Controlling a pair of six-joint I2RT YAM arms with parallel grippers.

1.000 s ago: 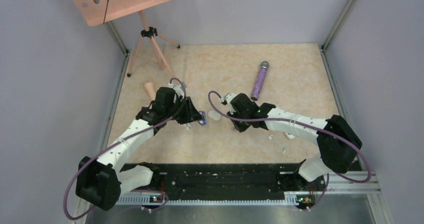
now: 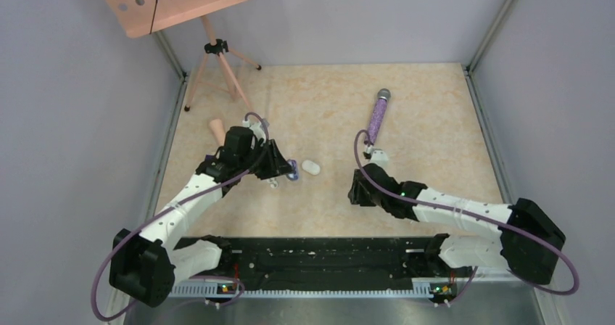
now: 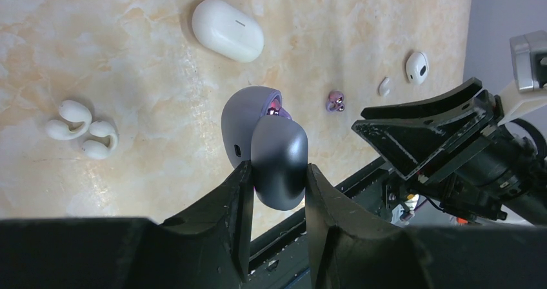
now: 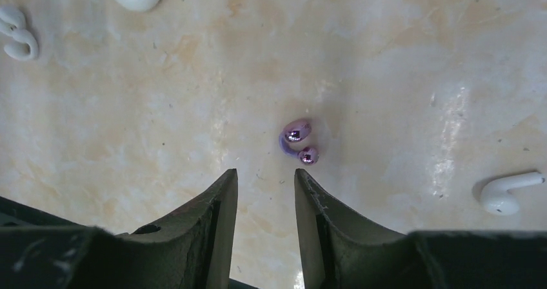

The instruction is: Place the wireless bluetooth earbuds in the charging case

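Observation:
In the left wrist view, my left gripper is shut on a glossy grey-purple charging case [image 3: 279, 163]. The case stands open, its other half [image 3: 240, 124] behind the held half. Something pink and shiny shows inside the opening; I cannot tell what it is. A purple clip-shaped earbud [image 4: 297, 131], with two shiny rounded ends, lies on the table in the right wrist view. My right gripper is part open with nothing between its fingers. In that view the earbud appears just beyond its right fingertip [image 4: 303, 177].
A white case [image 3: 227, 29] lies beyond the purple one, and a pair of white clip earbuds [image 3: 80, 128] rests at left. A white stemmed earbud [image 4: 503, 199] lies at right. A purple microphone [image 2: 377, 118] and a tripod stand [image 2: 228, 71] occupy the back.
The right arm has swung right and toward the front over the last second, away from where it hovered near the white case. The left arm and its case have hardly moved.

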